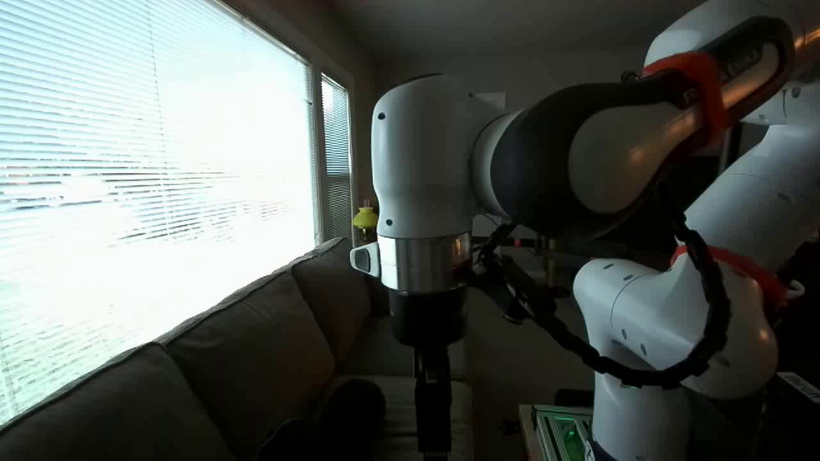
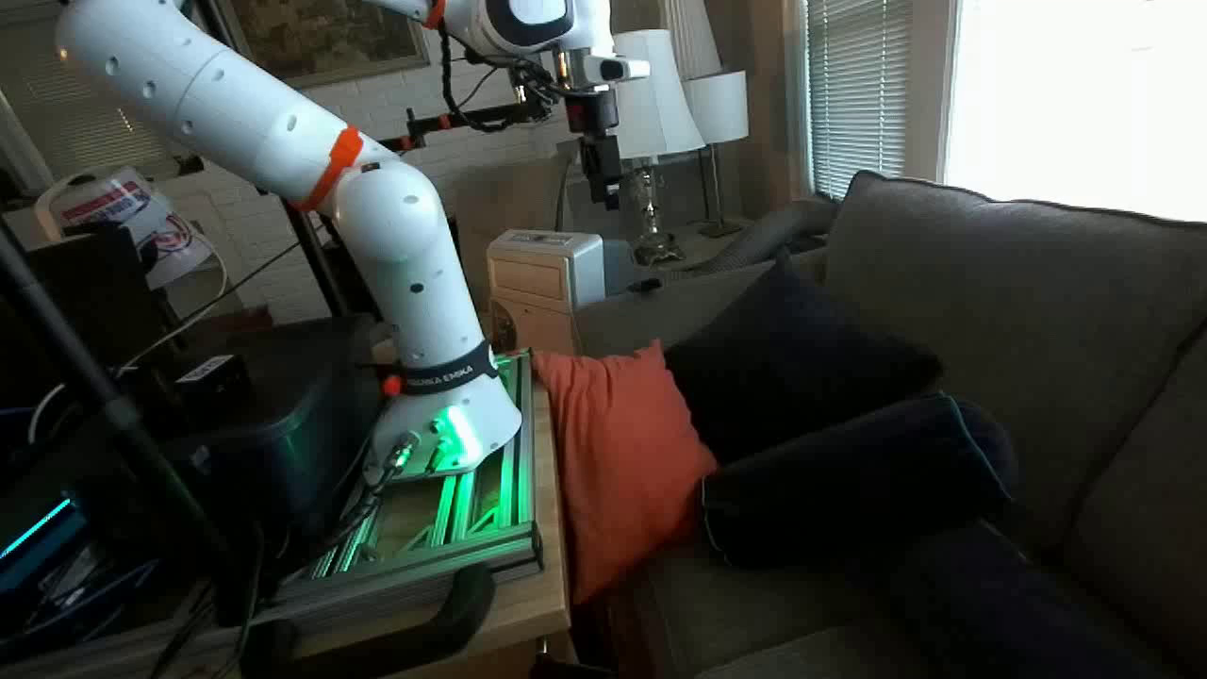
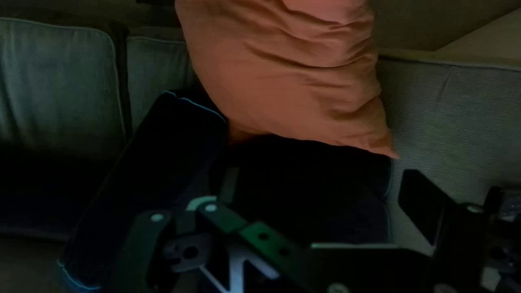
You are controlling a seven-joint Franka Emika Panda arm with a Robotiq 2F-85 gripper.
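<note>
My gripper stands open in the wrist view, its two fingers wide apart, and no object shows between them. Beyond it lies a dark pillow (image 3: 303, 180) on the couch. An orange pillow (image 3: 293, 73) is farther up in the same view, overlapping the dark one. A dark bolster with blue piping (image 3: 161, 151) rests to the left. In exterior view 2 the gripper (image 2: 603, 181) points down, high above the couch and clear of the pillows. Exterior view 1 shows it edge-on, so the gap is hidden there.
The grey couch (image 2: 1052, 283) runs beneath the bright window. Beside it, the arm's base is on a wooden table (image 2: 554, 487), near the orange pillow (image 2: 622, 453). A lamp (image 2: 656, 102) and a white cabinet (image 2: 546, 283) stand behind. Open air surrounds the gripper.
</note>
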